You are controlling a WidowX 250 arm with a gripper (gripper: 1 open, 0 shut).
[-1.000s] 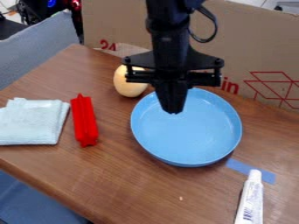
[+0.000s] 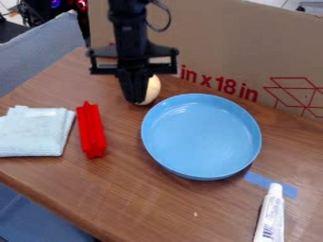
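Observation:
My gripper (image 2: 136, 93) is at the back left, low over the table in front of a pale yellow rounded object (image 2: 150, 91), which it partly hides. It looks shut, and I see nothing held in it; whether it touches the yellow object I cannot tell. A blue plate (image 2: 201, 136) lies to its right and nearer. A red packet (image 2: 91, 129) lies left of the plate, beside a folded light cloth (image 2: 32, 132). A white tube (image 2: 270, 215) lies at the front right, near a piece of blue tape.
A cardboard box (image 2: 252, 52) stands along the back. A grey padded edge (image 2: 32, 63) borders the table at the left. The table (image 2: 139, 203) is otherwise clear at the front middle and at the back left.
The gripper has moved left and back, away from over the plate to the yellow object. The plate, packet, cloth and tube stay where they were.

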